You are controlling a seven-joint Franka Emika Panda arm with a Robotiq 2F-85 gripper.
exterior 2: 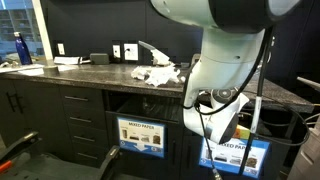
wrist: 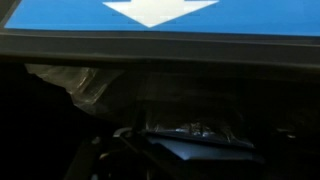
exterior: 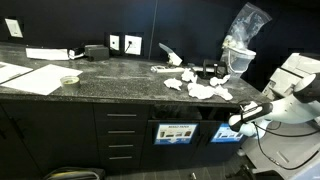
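My gripper stands open in the darkness at the bottom of the wrist view, with nothing visible between its fingers. It is close to the dark bin opening, below a blue sign (wrist: 240, 18) with a white arrow. Clear plastic, likely a bin liner (wrist: 88, 84), hangs inside at left. In exterior view 2 the white arm (exterior 2: 215, 72) reaches down in front of the right-hand bin, labelled mixed paper (exterior 2: 248, 158), and hides much of it. The left bin also carries a mixed paper label (exterior 2: 141, 135).
Crumpled white paper (exterior: 205, 91) lies on the dark countertop (exterior: 120, 82) above the bins. A roll of tape (exterior: 70, 80), paper sheets (exterior: 43, 78) and a black box (exterior: 97, 51) are farther left. A clear container (exterior: 239, 60) stands at the right.
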